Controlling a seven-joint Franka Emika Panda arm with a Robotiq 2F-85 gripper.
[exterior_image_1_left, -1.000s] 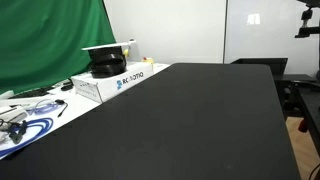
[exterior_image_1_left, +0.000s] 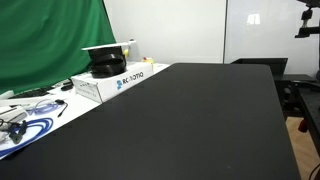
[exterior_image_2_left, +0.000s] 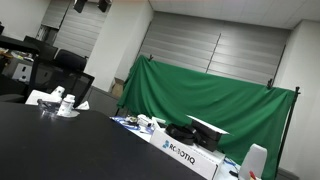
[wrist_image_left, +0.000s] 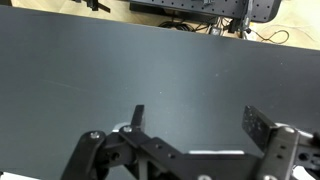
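Note:
In the wrist view my gripper stands open above the dark table (wrist_image_left: 190, 75), its two black fingers wide apart. Only bare tabletop shows between them. Part of a black mount appears at the upper right edge of exterior view 1, high over the table's level. On the far side of the table in exterior view 2 are a small white bottle (exterior_image_2_left: 66, 105) and other small items beside it; what they are is too small to tell.
A white Robotiq box (exterior_image_1_left: 120, 83) with black items on top stands beyond the table's left side. Blue cables (exterior_image_1_left: 38, 128) lie on a white surface there. A green curtain (exterior_image_2_left: 225, 115) hangs behind. The dark tabletop is mostly clear.

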